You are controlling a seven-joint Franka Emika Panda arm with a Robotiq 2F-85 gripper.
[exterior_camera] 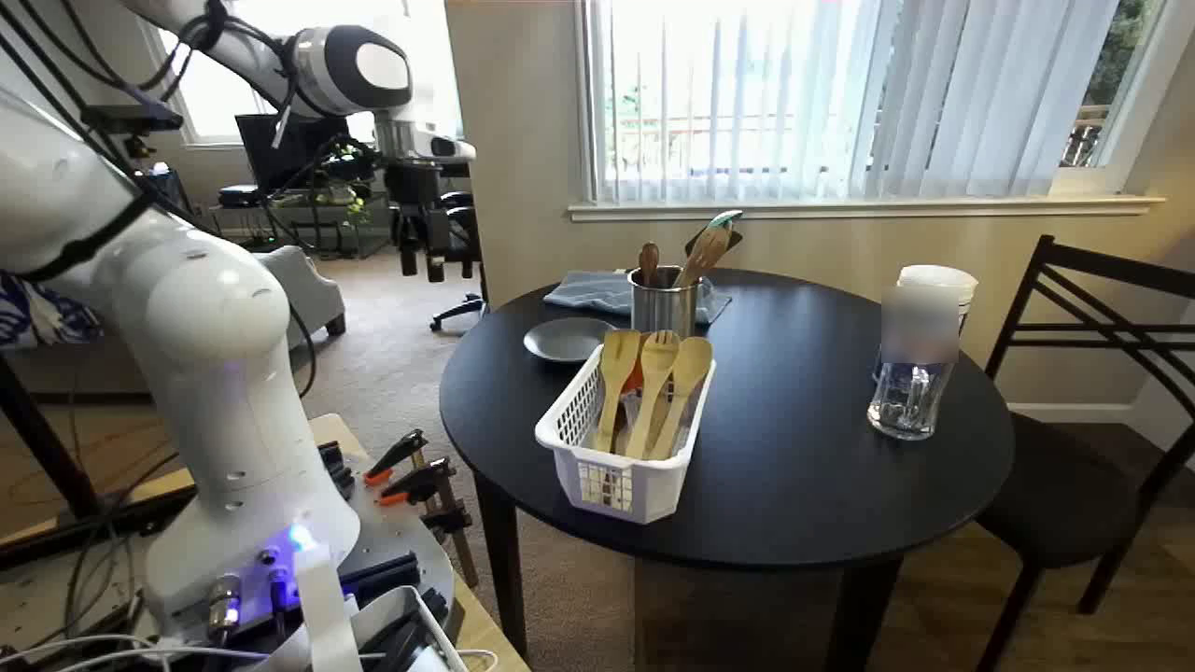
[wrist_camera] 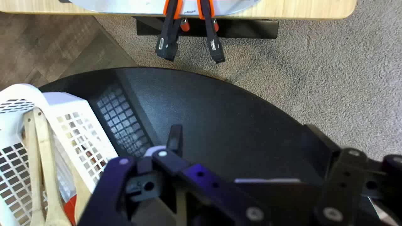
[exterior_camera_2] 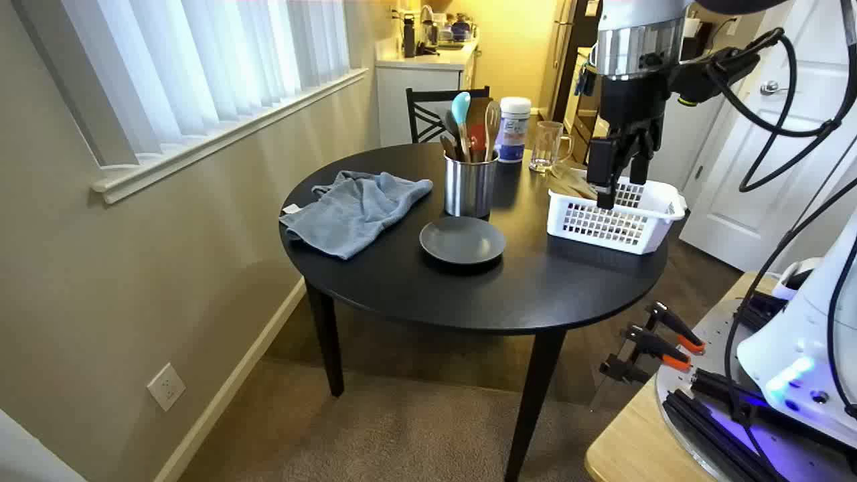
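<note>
My gripper is open, its two fingers wide apart over bare black tabletop in the wrist view, with nothing between them. In exterior view 1 the gripper (exterior_camera: 438,267) hangs in the air left of the round table. A white plastic basket (exterior_camera: 625,486) on the table holds wooden utensils (exterior_camera: 658,381) and something red. The basket (wrist_camera: 81,109) lies to the left of my fingers in the wrist view. Behind it stand a metal holder (exterior_camera_2: 470,189) with several utensils, a grey plate (exterior_camera_2: 462,240) and a crumpled blue-grey cloth (exterior_camera_2: 353,210).
A clear glass mug (exterior_camera_2: 547,147) and a white-lidded container (exterior_camera_2: 513,128) stand on the far side of the table (exterior_camera: 784,493). A dark chair (exterior_camera: 1064,482) is beside it. Black clamps (exterior_camera: 414,482) stick out from the robot's stand. The table's middle is clear.
</note>
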